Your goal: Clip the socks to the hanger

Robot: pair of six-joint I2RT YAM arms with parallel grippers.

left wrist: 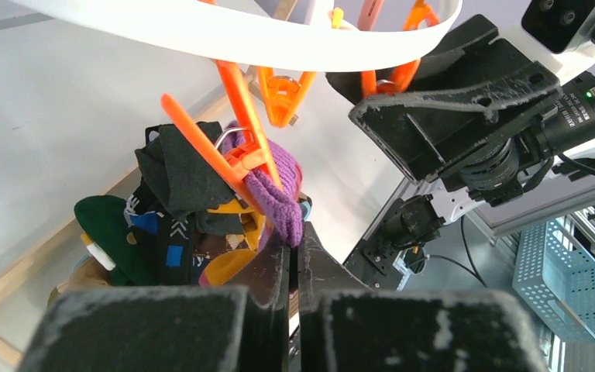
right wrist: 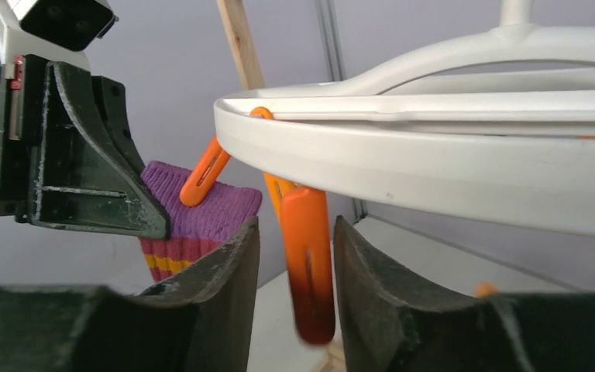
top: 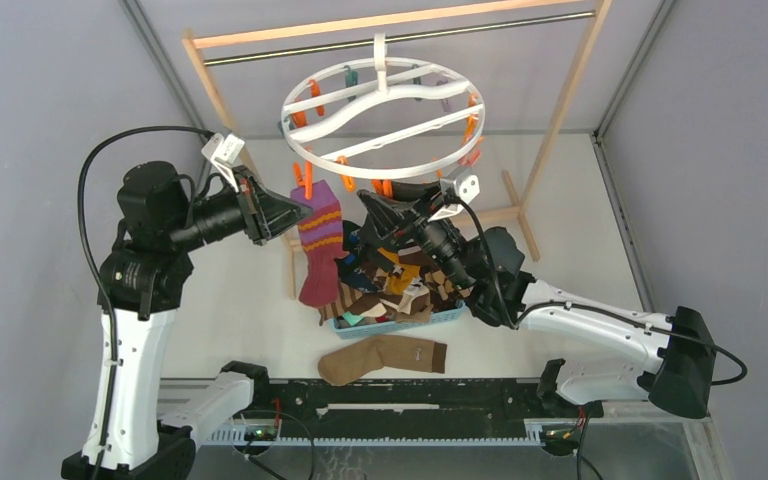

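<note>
A purple, yellow-striped sock hangs from my left gripper, which is shut on its cuff in the left wrist view. Beside that cuff is an orange clip on the white ring hanger; its legs straddle the cuff's edge, and whether they grip it I cannot tell. My right gripper is part open just under the ring. Between its fingers stands another orange clip, with a gap visible on its left side. The sock's purple top shows at the left gripper's tip.
Below, a blue basket full of mixed socks stands on the white floor. A brown sock lies in front of it. Wooden rack posts flank the hanger, and more clips hang around the ring.
</note>
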